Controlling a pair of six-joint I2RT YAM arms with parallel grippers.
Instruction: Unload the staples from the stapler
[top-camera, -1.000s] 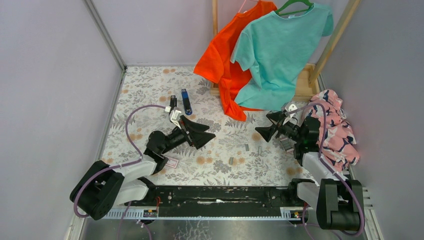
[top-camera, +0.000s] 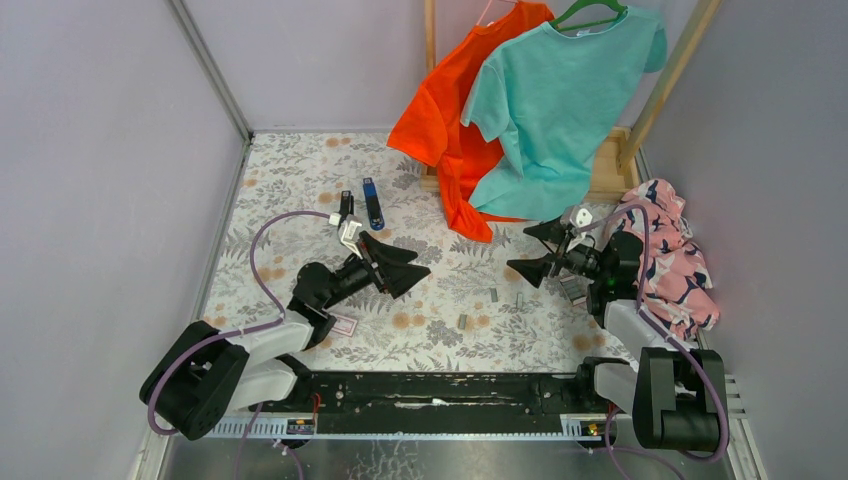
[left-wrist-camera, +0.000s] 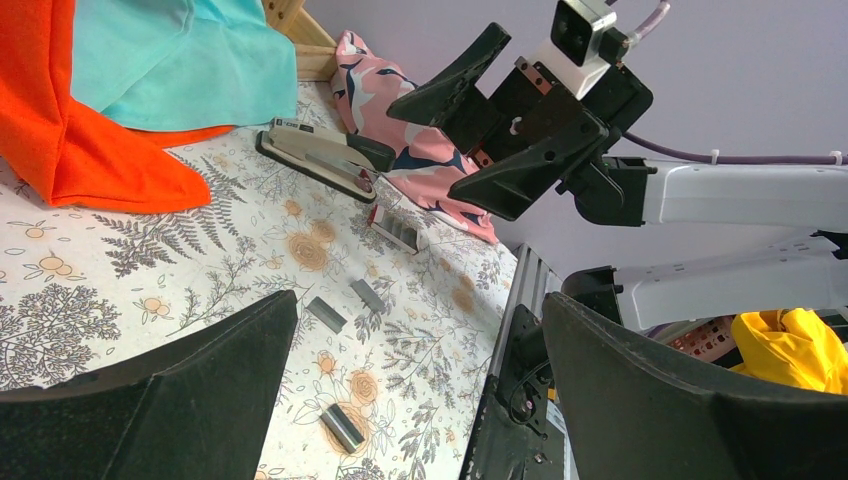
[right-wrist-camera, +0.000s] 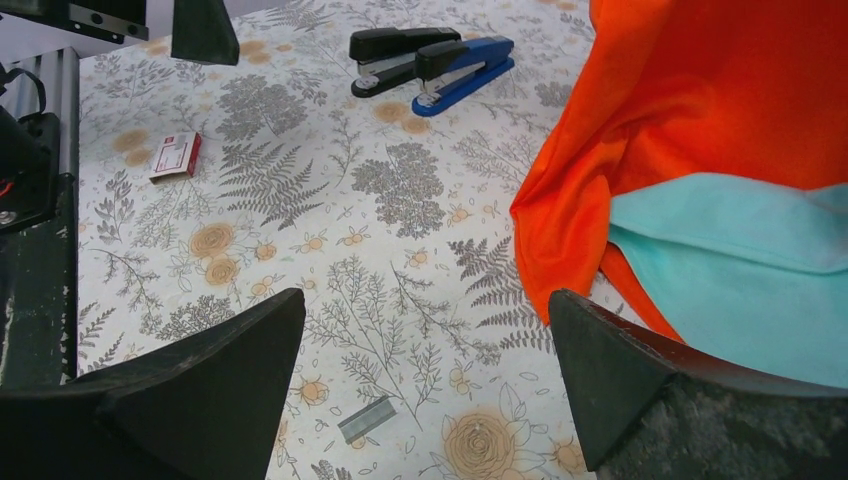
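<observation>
A blue stapler (top-camera: 373, 203) and a black stapler (right-wrist-camera: 400, 50) stand at the back left. A third, grey-and-black stapler (left-wrist-camera: 318, 155) lies at the right, under my right gripper in the left wrist view. Small grey staple strips (left-wrist-camera: 340, 427) lie loose on the patterned mat between the arms. My left gripper (top-camera: 405, 265) and my right gripper (top-camera: 536, 251) both stand open above the mat, with nothing between their fingers.
An orange shirt (top-camera: 435, 120) and a teal shirt (top-camera: 540, 110) hang at the back, reaching down to the mat. Pink patterned cloth (top-camera: 665, 270) is heaped at the right. A small red box (right-wrist-camera: 175, 156) lies near the left arm. The front middle is mostly clear.
My right gripper has shifted very slightly left and down in the top view. The left arm and the objects on the mat look unchanged.
</observation>
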